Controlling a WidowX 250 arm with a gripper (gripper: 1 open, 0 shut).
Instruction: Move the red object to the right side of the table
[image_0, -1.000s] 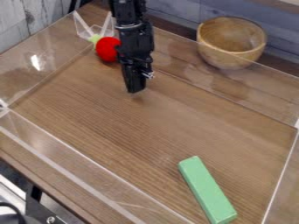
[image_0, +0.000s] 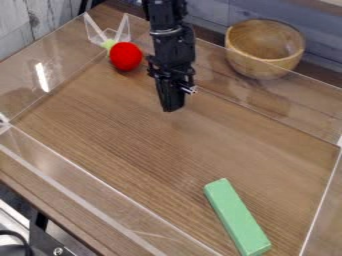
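The red object (image_0: 126, 56), round in shape, rests on the wooden table (image_0: 160, 170) toward the back left. Just to its right hangs my black gripper (image_0: 170, 100), pointing down over the table. A narrow strip of table shows between the gripper and the red object. The fingers are small and dark here, so their opening does not show clearly. I see nothing red at the fingertips.
A wooden bowl (image_0: 263, 50) stands at the back right. Near the front right lies a green block (image_0: 238, 217). Something white and green (image_0: 102, 36) sits behind the red object. The middle of the table is bare.
My gripper has moved to the right, away from the red object, which now shows more fully. The red object, bowl and green block stay where they were.
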